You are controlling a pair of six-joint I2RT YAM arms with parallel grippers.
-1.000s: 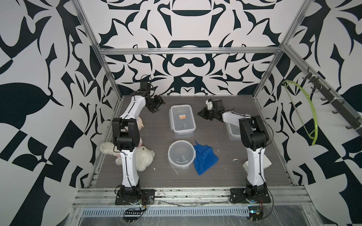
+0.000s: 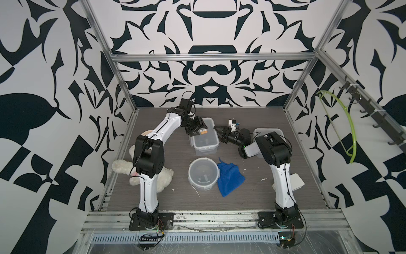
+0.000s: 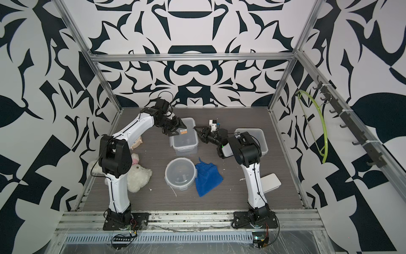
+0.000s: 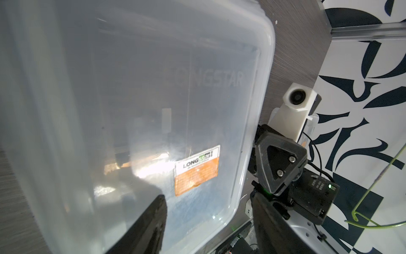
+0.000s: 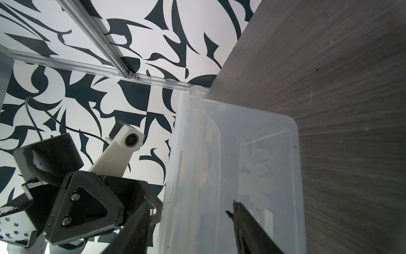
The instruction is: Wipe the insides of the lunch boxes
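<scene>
A lidded rectangular lunch box (image 2: 205, 141) stands at the back centre, with an orange label (image 4: 196, 171). My left gripper (image 2: 195, 126) hangs open over its upper left. My right gripper (image 2: 217, 130) is open at the box's right side, whose translucent wall (image 5: 236, 169) fills much of the right wrist view. A round lidded container (image 2: 203, 173) stands in front, beside a blue cloth (image 2: 229, 178). Another rectangular container (image 3: 258, 139) is at the right, partly behind the right arm.
White plush toys (image 3: 139, 177) lie at the left. A white flat object (image 3: 270, 182) lies at the front right. The back wall edge is close behind the lunch box. Bare table shows around the cloth.
My left gripper has moved right from the back left to over the lunch box. My right gripper has moved left and slightly toward the front, up to the box's right side.
</scene>
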